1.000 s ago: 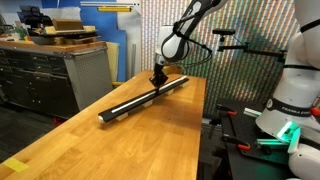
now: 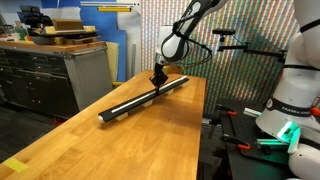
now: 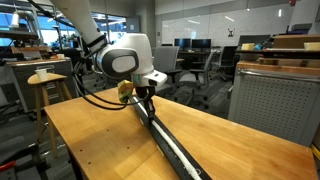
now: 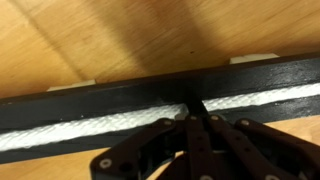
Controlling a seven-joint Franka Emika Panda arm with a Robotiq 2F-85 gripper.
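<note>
A long dark rail (image 2: 124,109) lies slantwise on the wooden table, and the same rail (image 3: 181,157) runs toward the front in exterior view 2. Up close in the wrist view, a white woven cord or strip (image 4: 80,132) runs along its channel, between black side walls (image 4: 120,93). My gripper is shut, its fingertips down at the strip. The strip shows on both sides of the fingers; whether they touch or pinch it, I cannot tell. From outside, my gripper (image 2: 157,86) is over the rail's middle stretch, pointing down.
Wide bare tabletop (image 2: 120,150) lies in front of the rail. A wooden stool (image 3: 45,95) stands beyond the table's left end in exterior view 2. Grey cabinets (image 2: 40,75) line the back.
</note>
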